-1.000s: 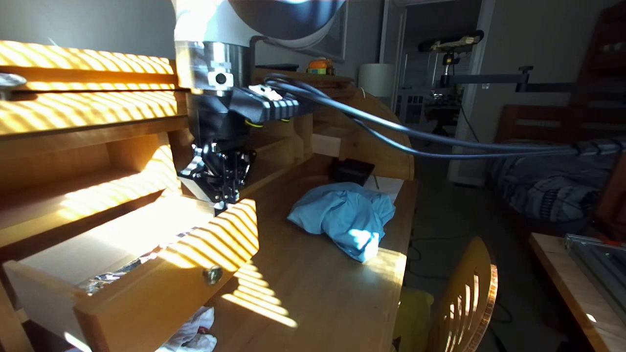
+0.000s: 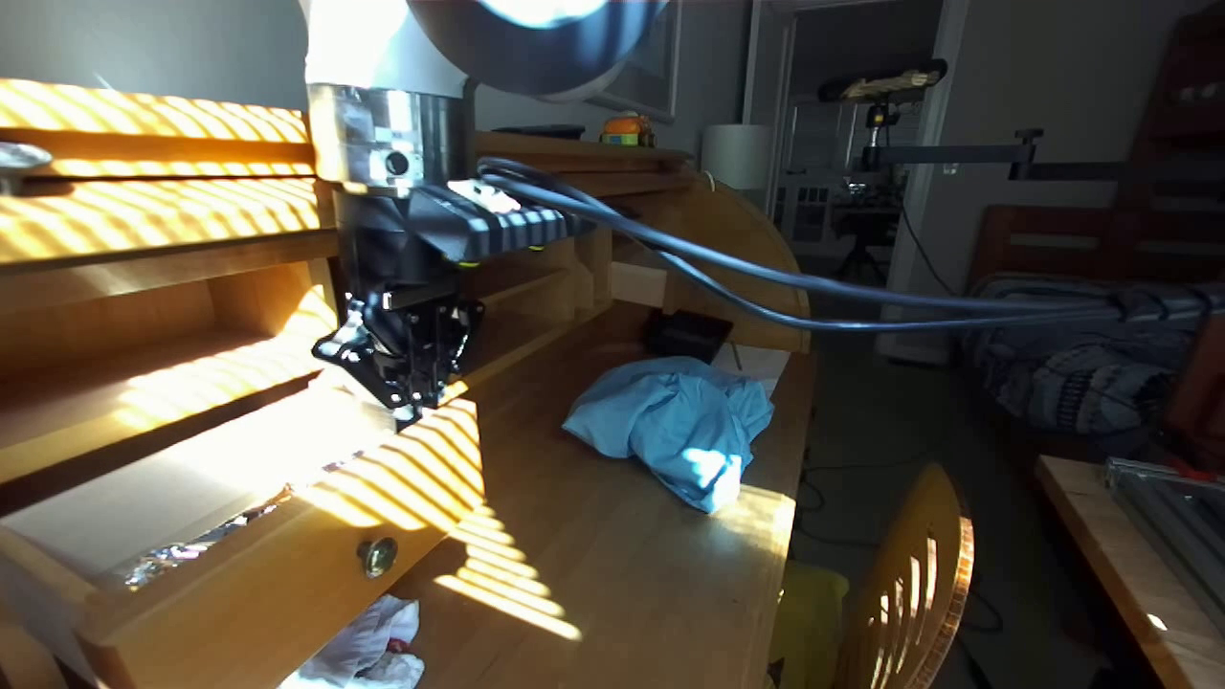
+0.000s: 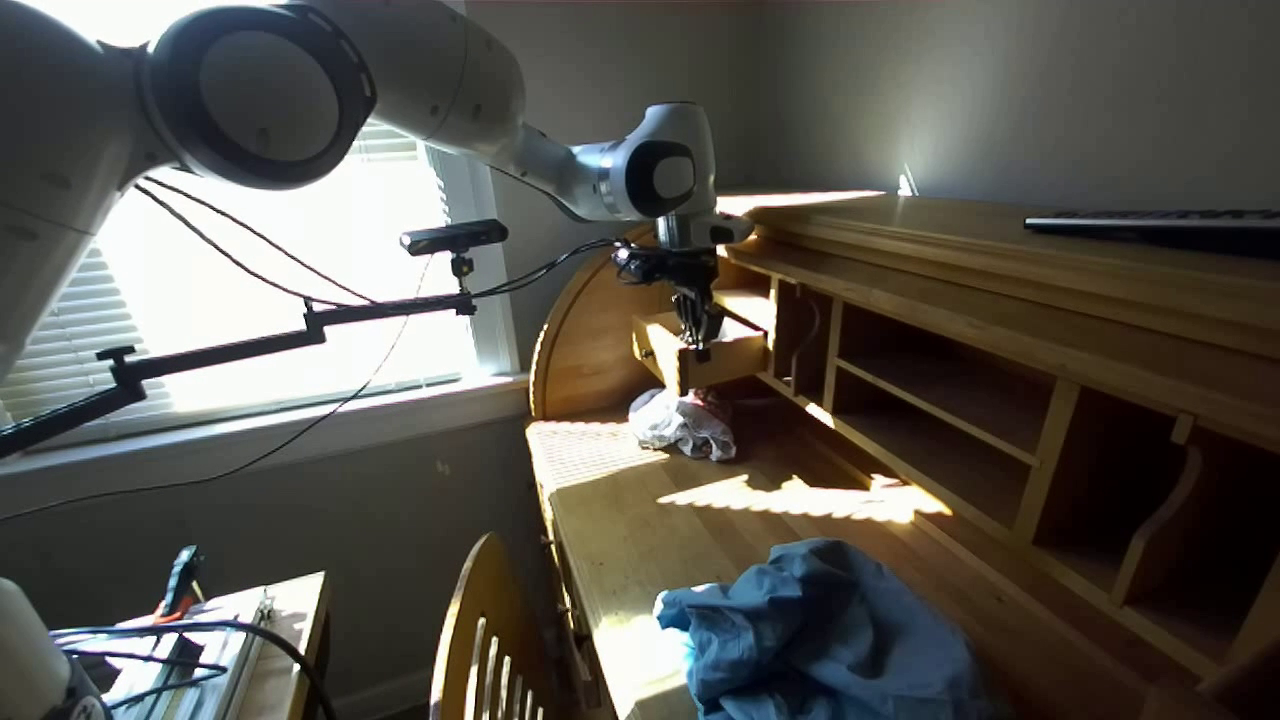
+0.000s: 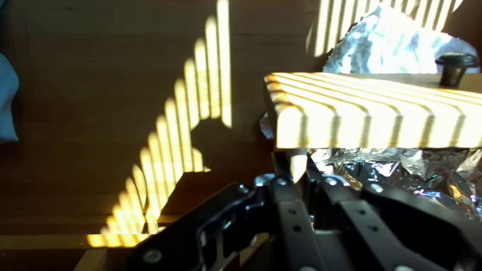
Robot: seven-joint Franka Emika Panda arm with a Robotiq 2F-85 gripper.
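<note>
A wooden drawer [image 2: 300,574] stands part-way out of the desk hutch, its striped sunlit front and round knob [image 2: 378,557] facing the open desktop. My gripper points down at one front corner of it. Between the fingers shows a pale strip of the drawer's side wall [image 4: 298,168], and they are shut on it. Crumpled silvery foil [image 4: 379,168] lies inside the drawer. From the other side, exterior view 2 shows the gripper [image 3: 701,346] at the same drawer [image 3: 732,355].
A white crumpled cloth or bag [image 3: 684,422] lies on the desktop below the drawer. Farther along is a blue cloth heap [image 2: 678,425], with a dark box [image 2: 686,335] behind it. Open cubbies [image 3: 942,372] line the hutch. A chair [image 2: 907,586] stands by the desk edge.
The drawer has slid some way inward toward the hutch. My gripper has moved with it, leftward in exterior view 1. Both cloths lie where they were.
</note>
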